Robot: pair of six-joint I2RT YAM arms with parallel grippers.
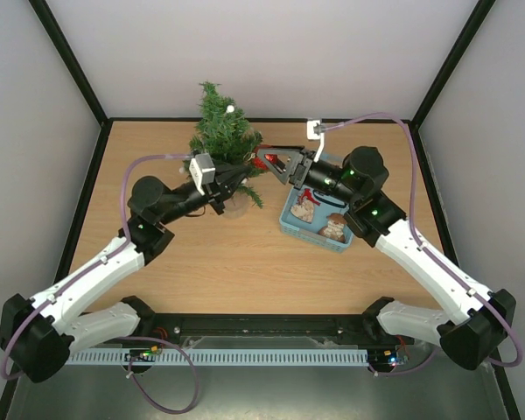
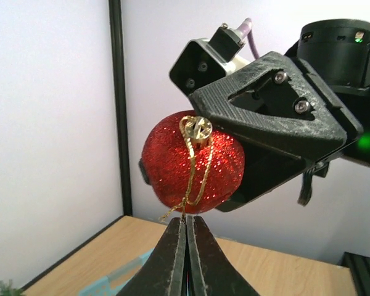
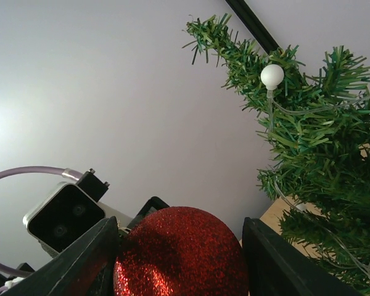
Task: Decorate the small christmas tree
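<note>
A glittery red ball ornament (image 2: 172, 166) with a gold cap and gold string loop is gripped by my right gripper, shut around its sides. The string (image 2: 191, 185) hangs down, and its lower end is pinched between the fingertips of my left gripper, which is shut just below the ball. In the top view both grippers meet in front of the small green christmas tree (image 1: 217, 122). White bulbs (image 3: 272, 76) on a clear wire wind through its branches.
A light blue basket (image 1: 315, 238) holding several ornaments (image 1: 304, 208) stands right of the tree, beneath the right arm. The front and left of the wooden table (image 1: 245, 284) are bare.
</note>
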